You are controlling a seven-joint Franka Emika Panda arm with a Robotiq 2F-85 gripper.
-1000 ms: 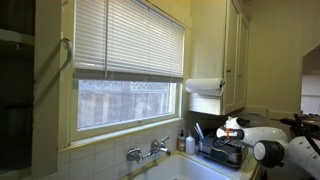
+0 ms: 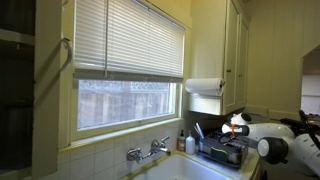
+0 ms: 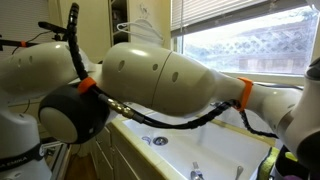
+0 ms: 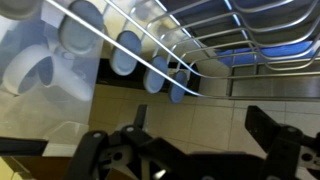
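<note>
My gripper stands open in the wrist view, its fingers wide apart and only a plain tan surface showing in the gap. Ahead of it is a metal wire dish rack with several round grey pads along one side. A white object, perhaps a mug, lies at the left of this view. In exterior view 1 the arm reaches in from the right to the dark dish rack beside the sink; the fingers are too small to make out there.
A white sink lies next to the rack, with a wall faucet above it. Soap bottles stand between sink and rack. An upper cabinet and a paper towel roll hang overhead.
The arm near the dish rack has shifted slightly to the right and up in exterior view 1. The sink, bottles and rack look unmoved.
</note>
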